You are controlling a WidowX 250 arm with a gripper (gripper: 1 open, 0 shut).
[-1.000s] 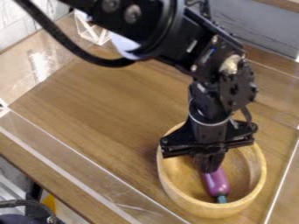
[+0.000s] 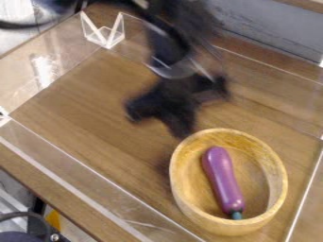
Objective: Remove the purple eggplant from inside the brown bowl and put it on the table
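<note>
The purple eggplant (image 2: 224,180), with its green tip toward the viewer, lies inside the brown bowl (image 2: 186,192) at the lower right of the table. Up and to the left of the bowl, my gripper (image 2: 180,121) is a dark motion blur above the wooden surface. It is clear of the bowl and holds no eggplant. The blur hides how its fingers stand.
Bare table (image 2: 94,113) stretches to the left of the bowl. A clear wire-like rack (image 2: 104,32) stands at the back left. Low transparent walls edge the table, and dark hardware (image 2: 25,225) shows at the bottom left corner.
My gripper has risen out of the bowl and swung back and left. The eggplant stays in the bowl, now fully uncovered.
</note>
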